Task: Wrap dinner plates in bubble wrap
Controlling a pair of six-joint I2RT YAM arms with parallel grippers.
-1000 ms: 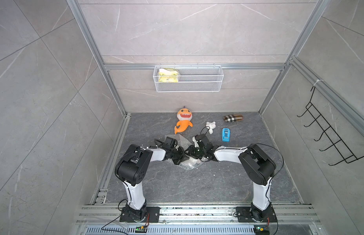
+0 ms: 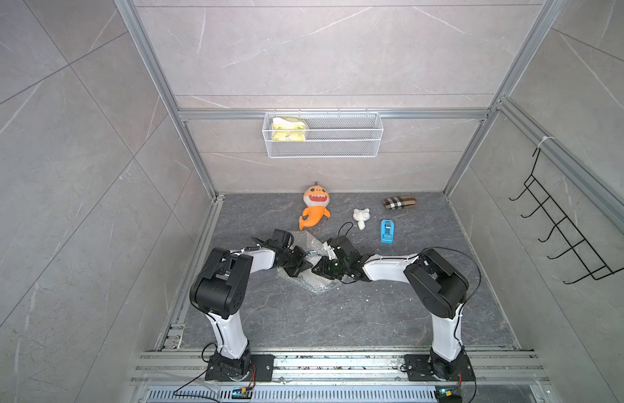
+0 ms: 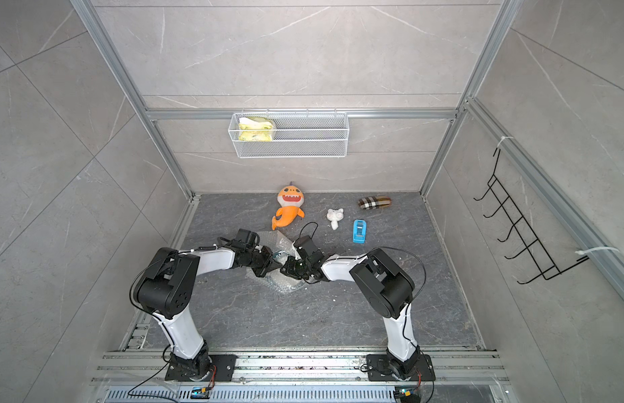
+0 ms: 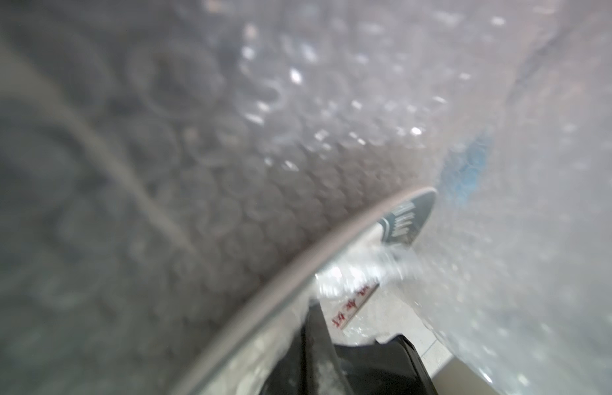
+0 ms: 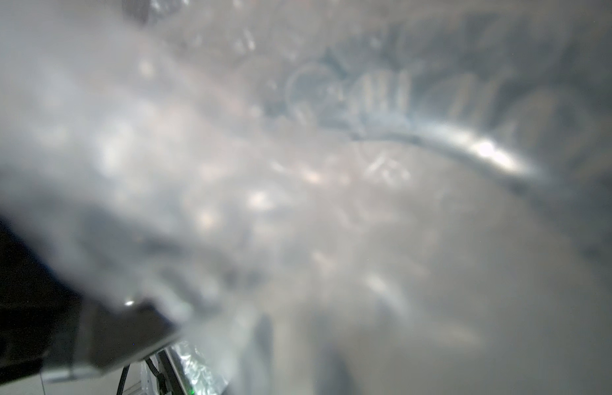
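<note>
Bubble wrap (image 2: 315, 283) lies on the grey tabletop with a plate in it, mostly hidden by my grippers. In the left wrist view the plate's pale rim (image 4: 358, 220) shows inside the wrap (image 4: 220, 131). My left gripper (image 2: 300, 265) is at the wrap's left side; its dark fingertips appear together at the rim, and it looks shut. My right gripper (image 2: 320, 267) is at the wrap's right, close to the left one. Wrap fills the right wrist view, blurred over a patterned plate border (image 5: 451, 98), hiding whether the fingers grip anything.
An orange shark toy (image 2: 313, 208), a white plush toy (image 2: 361, 217), a blue object (image 2: 387, 231) and a plaid case (image 2: 399, 201) lie behind. A wire basket (image 2: 339, 137) hangs on the back wall. The table's front is clear.
Compared with a second ago, both grippers sit somewhat further left, the left one also a little higher in the top left view. The last second shows some movement of both grippers.
</note>
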